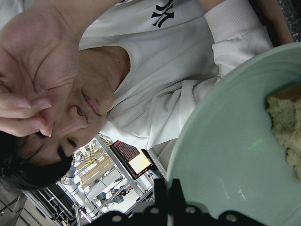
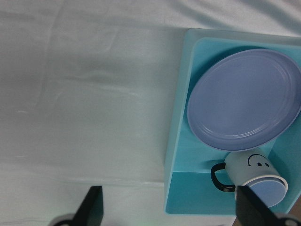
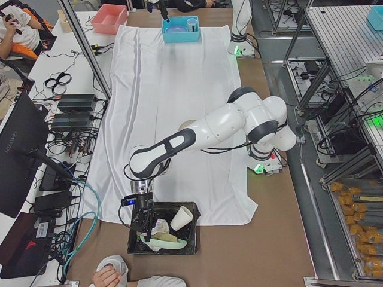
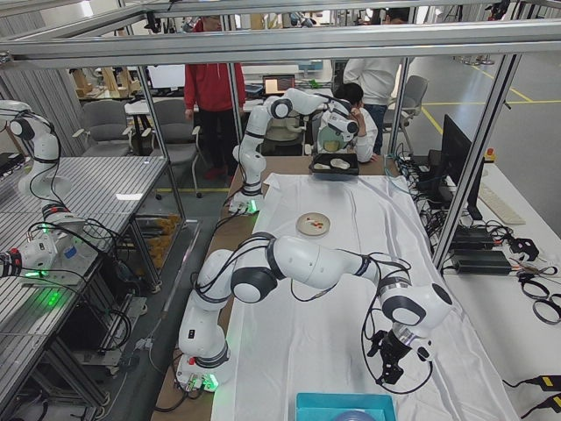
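My left gripper [image 3: 145, 233] is low at the black bin [image 3: 191, 245], shut on the rim of a pale green plate [image 1: 216, 169]; food scraps [image 1: 284, 127] rest on the plate. A white cup [image 3: 181, 217] lies tilted in that bin. My right gripper stands open, empty, above the cloth beside a blue bin [image 2: 178, 127] holding a lilac plate [image 2: 242, 99] and a smiley mug [image 2: 251, 169] standing upright.
A person [image 1: 94, 89] is close by the black bin. A round dish [image 4: 313, 224] with small bits sits mid-cloth. A pink bin [image 3: 109, 18] stands on the side table. Much of the white cloth [image 3: 167, 72] is clear.
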